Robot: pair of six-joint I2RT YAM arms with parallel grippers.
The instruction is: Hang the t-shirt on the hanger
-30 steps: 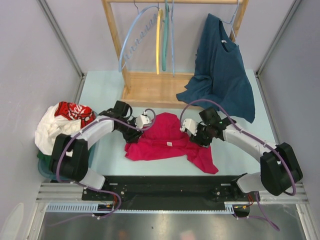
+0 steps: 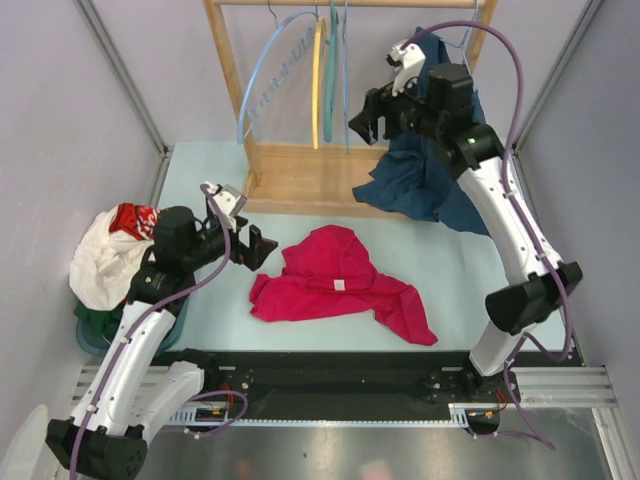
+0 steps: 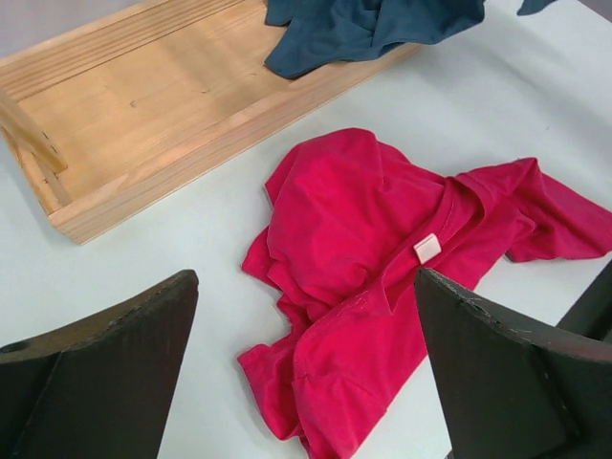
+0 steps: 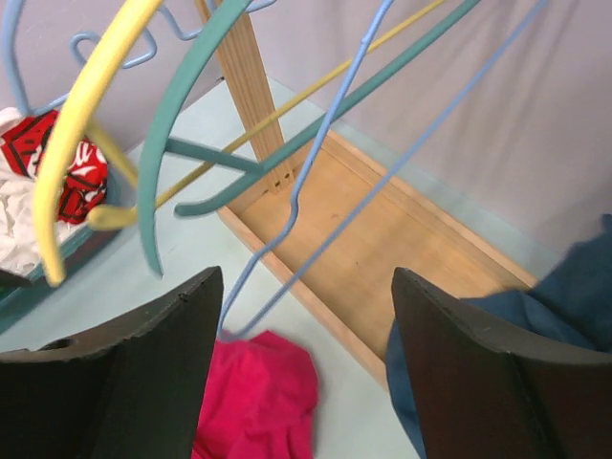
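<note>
A red T-shirt (image 2: 335,285) with a small pale tag lies crumpled on the white table. My left gripper (image 2: 256,245) is open above and left of it, the shirt seen between its fingers in the left wrist view. My right gripper (image 2: 375,118) is raised at the rail, fingers apart, beside the hanging hangers: a yellow hanger (image 2: 317,85), a teal hanger (image 2: 330,90) and blue hangers (image 4: 325,124). In the right wrist view a blue hanger's end reaches down between the fingertips; whether it is within the grip is unclear.
A wooden rack (image 2: 227,60) stands at the back, with a dark blue garment (image 2: 415,175) hanging at its right. A bin of clothes (image 2: 105,260) is at the left. The table around the red shirt is clear.
My right gripper has risen from the red shirt up to the hangers. My left gripper has lifted well up from the shirt.
</note>
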